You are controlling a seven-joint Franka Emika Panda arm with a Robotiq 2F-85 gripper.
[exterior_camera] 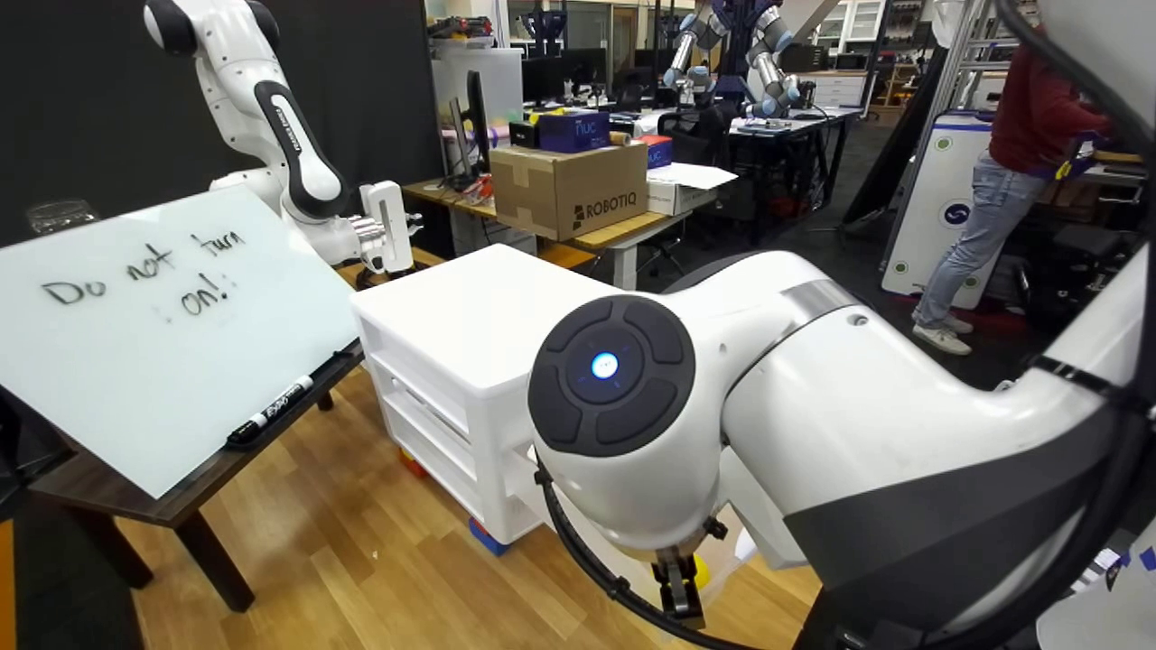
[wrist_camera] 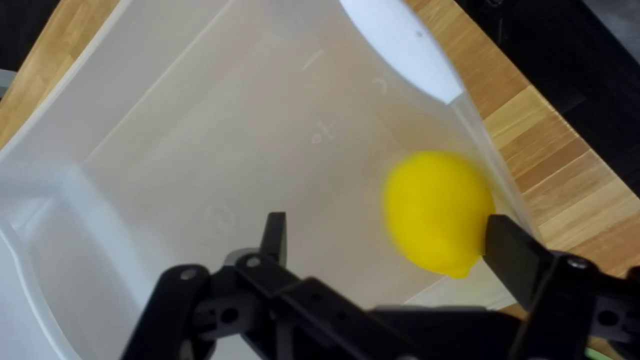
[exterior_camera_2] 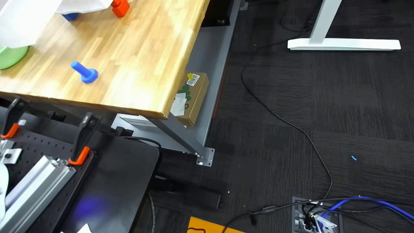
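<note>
A yellow lemon-shaped object (wrist_camera: pixel 441 210) rests in the corner of a translucent white drawer (wrist_camera: pixel 258 144) in the wrist view. My gripper is open over that drawer, its fingers spread wide. The right finger (wrist_camera: pixel 513 261) overlaps the lemon's lower right edge; whether they touch, I cannot tell. The left finger (wrist_camera: pixel 274 237) stands well apart from the lemon. In exterior view 1 the gripper (exterior_camera: pixel 678 612) shows below the arm, with a bit of yellow (exterior_camera: pixel 701 571) beside it. The drawer belongs to a white drawer unit (exterior_camera: pixel 477 309), and the arm hides much of it.
A tilted whiteboard (exterior_camera: pixel 163 325) with a marker (exterior_camera: pixel 271 410) stands left of the unit. On the wooden table in exterior view 2 lie a blue peg (exterior_camera_2: pixel 85 73), a green round object (exterior_camera_2: pixel 11 57) and a red block (exterior_camera_2: pixel 121 8). Bare tabletop surrounds the peg.
</note>
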